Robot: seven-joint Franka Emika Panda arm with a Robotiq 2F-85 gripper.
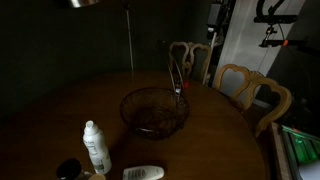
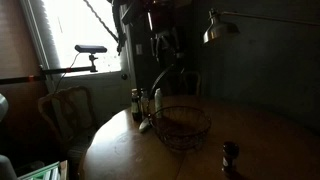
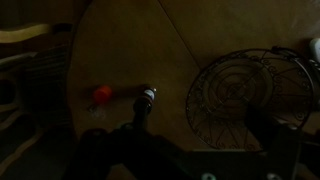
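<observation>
My gripper shows as a dark shape along the bottom of the wrist view, its fingers spread apart. Nothing is visible between its fingers, though the light is poor. A round black wire basket [image 1: 155, 113] rests on the wooden table; it fills the right of the wrist view. Near its back rim in exterior view 1 stands a small dark bottle [image 1: 178, 91]. In the wrist view a dark bottle [image 3: 146, 98] with a pale band and a red object [image 3: 102, 93] lie left of the basket. The arm [image 2: 160, 25] reaches down from the top in exterior view 2.
A white bottle [image 1: 97, 147] stands at the front left of exterior view 1, near a dark jar [image 1: 70, 169] and a white container [image 1: 143, 173]. Wooden chairs [image 1: 255, 90] line the table's edge. A lamp [image 2: 221, 27] hangs above. Bare tabletop [image 1: 215, 140] lies right of the basket.
</observation>
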